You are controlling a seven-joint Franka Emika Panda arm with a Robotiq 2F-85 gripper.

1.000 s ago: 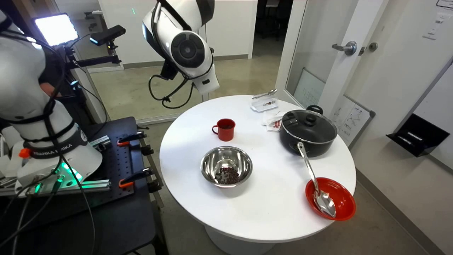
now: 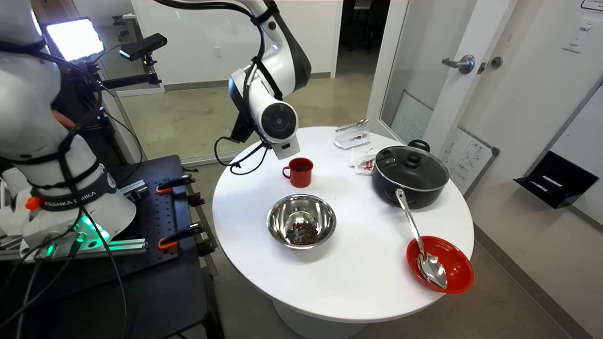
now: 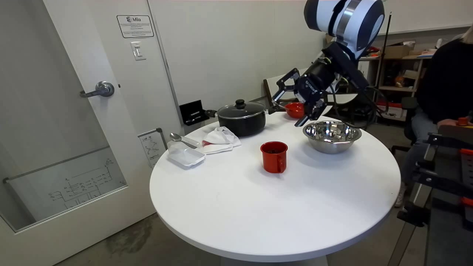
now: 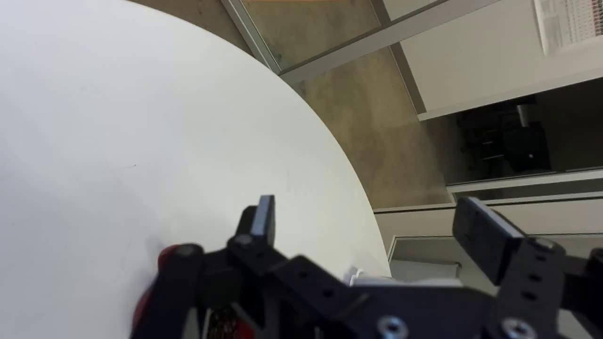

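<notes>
My gripper [image 3: 289, 109] stands open above the table, its two fingers wide apart with nothing between them. In the wrist view the bare tabletop and the floor past its edge show beyond the fingertips [image 4: 264, 217]. A red mug [image 2: 300, 173] stands upright on the table; in the wrist view it is mostly hidden behind the gripper at the bottom. Exterior view 1 shows the arm's wrist just behind and above the mug, with the fingers hidden. Closer to that camera sits a steel bowl [image 2: 301, 221] with small dark pieces at its bottom.
A lidded black pot [image 2: 411, 174] stands at the right of the table. A red bowl [image 2: 460, 270] with a large spoon [image 2: 432, 270] is near the edge. A clear tray [image 3: 186, 155], a small spoon [image 3: 181, 140] and a white cloth [image 3: 220, 139] lie beyond the mug.
In exterior view 1 the arm's wrist has come down and to the right, closer to the mug. The mug, bowls and pot have stayed in place.
</notes>
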